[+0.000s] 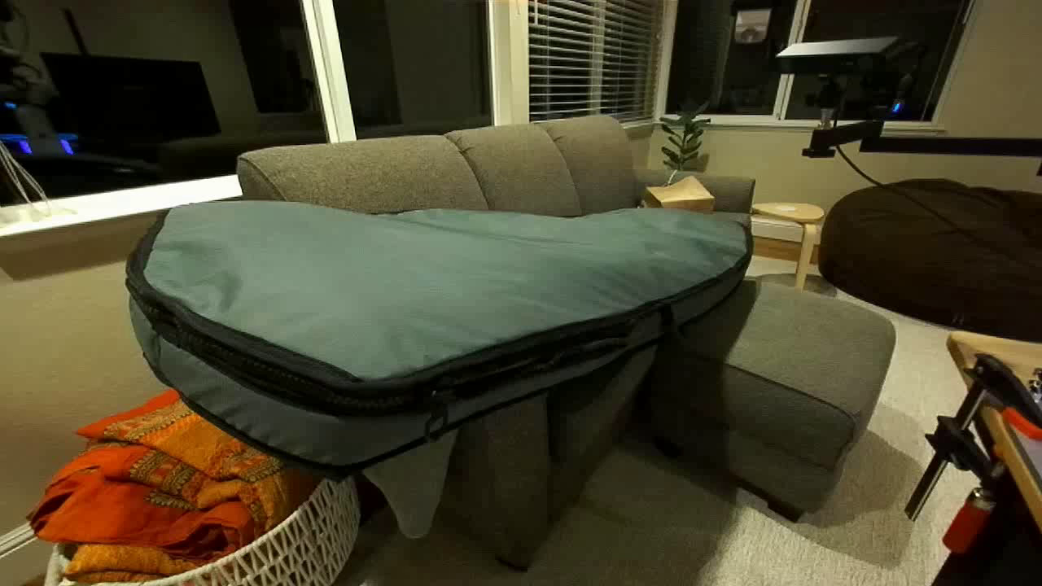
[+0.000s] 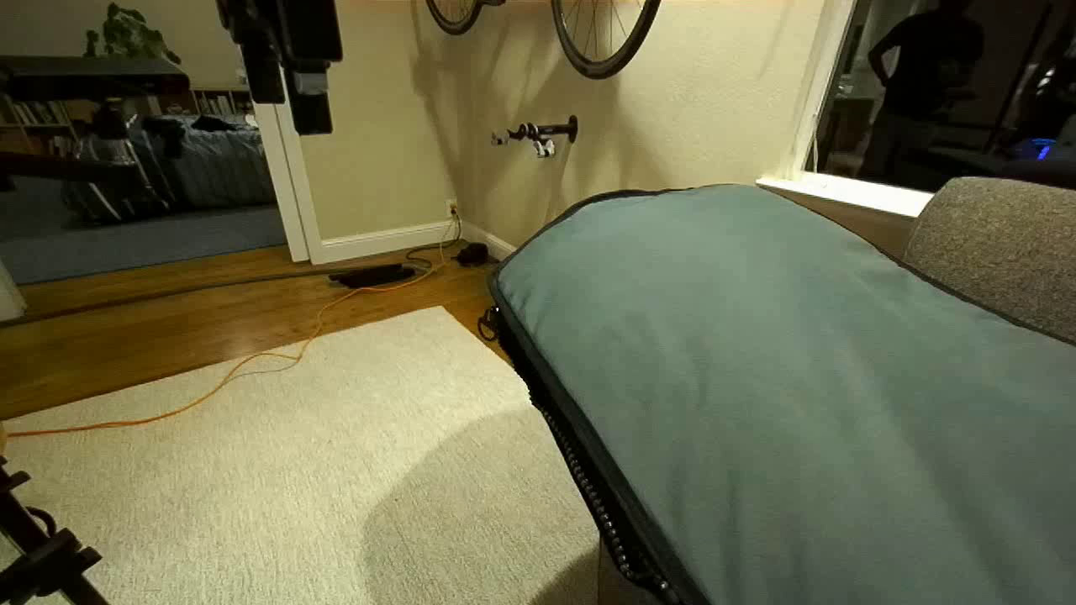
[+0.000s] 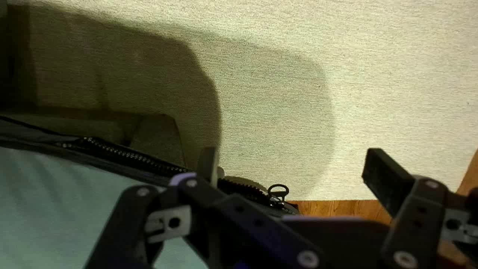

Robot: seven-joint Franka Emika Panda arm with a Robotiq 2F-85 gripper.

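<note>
A long teal padded bag (image 1: 420, 283) with a black zipper along its side lies across the grey sofa. Its rounded end fills much of exterior view 2. In the wrist view a ring-shaped zipper pull (image 3: 278, 192) appears near the end of the toothed zipper (image 3: 134, 156), and it shows in the gap between the fingers in that image. My gripper is wide open, with nothing held. One finger overlaps the zipper edge in view and the other appears over the rug. The distance down to the pull is hard to judge.
Orange cloths (image 1: 156, 478) fill a white woven basket (image 1: 332, 527) beneath the bag's end. Pale rug (image 2: 303, 454) lies clear alongside, crossed by an orange cord (image 2: 242, 365). A table with clamps (image 1: 962, 439) stands opposite the sofa (image 1: 361, 171).
</note>
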